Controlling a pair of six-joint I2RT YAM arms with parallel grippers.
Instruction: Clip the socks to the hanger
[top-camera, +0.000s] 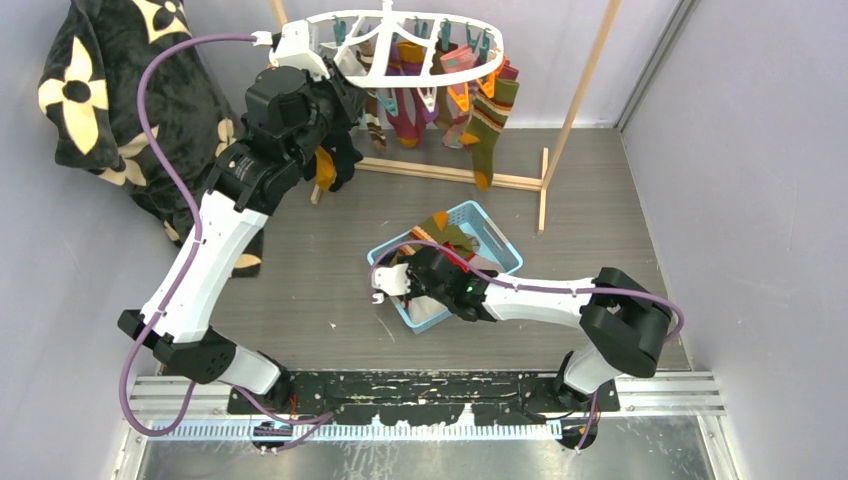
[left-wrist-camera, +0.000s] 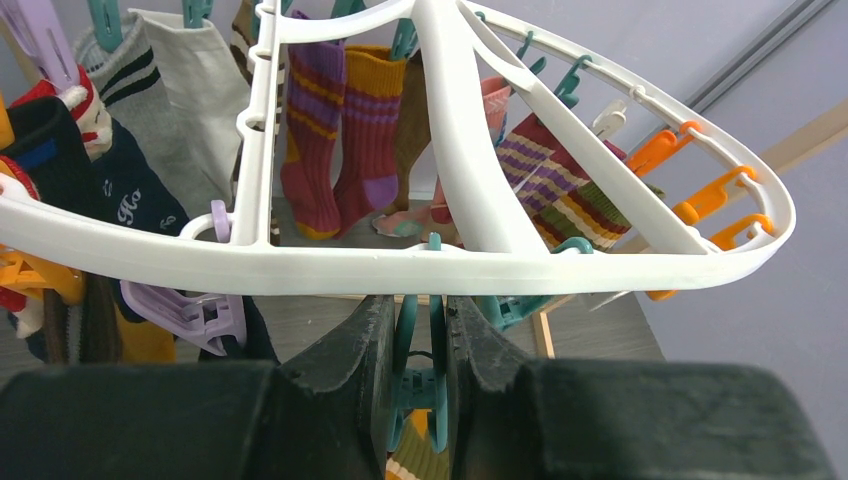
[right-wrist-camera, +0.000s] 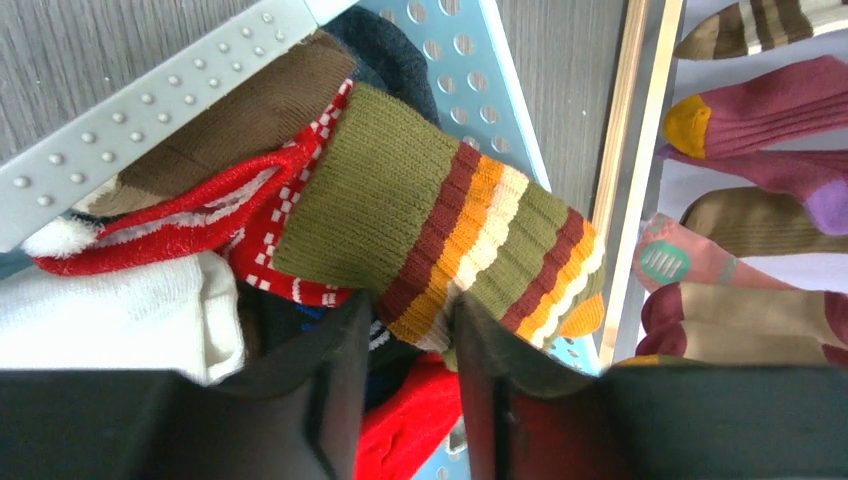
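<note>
The white oval hanger (top-camera: 403, 82) carries several clips and hanging socks. At its front rim (left-wrist-camera: 340, 268) my left gripper is shut on a teal clip (left-wrist-camera: 420, 385), its fingers squeezing the clip's handles. In the light-blue basket (top-camera: 500, 232) lies an olive sock (right-wrist-camera: 480, 245) with brown, orange and white stripes, on top of other socks. My right gripper is part open over the basket, its blurred fingertips straddling the near edge of that striped sock. Whether they touch the cloth cannot be told.
Red, white, brown and dark socks share the basket, including a red one (right-wrist-camera: 190, 215). Behind it stands the hanger's wooden base (top-camera: 450, 174). An olive sock (top-camera: 487, 135) hangs at the hanger's right. A dark floral cloth (top-camera: 110, 95) fills the back left. Floor right of the basket is clear.
</note>
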